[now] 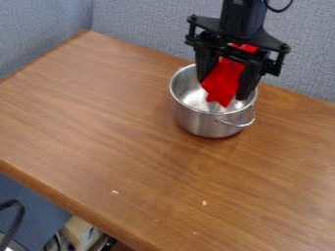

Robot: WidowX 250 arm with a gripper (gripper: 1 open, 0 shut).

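Note:
My black gripper (236,61) is shut on a red object (222,82), holding it over the steel pot (203,118) near the back edge of the wooden table. The red object's lower part hangs at or inside the pot's opening; whether it touches the pot cannot be told. The pot stands upright, with a wire handle on its front right side.
The wooden table (105,137) is clear to the left and in front. Grey padded walls stand behind and at the left. Some cables lie off the table at the lower left.

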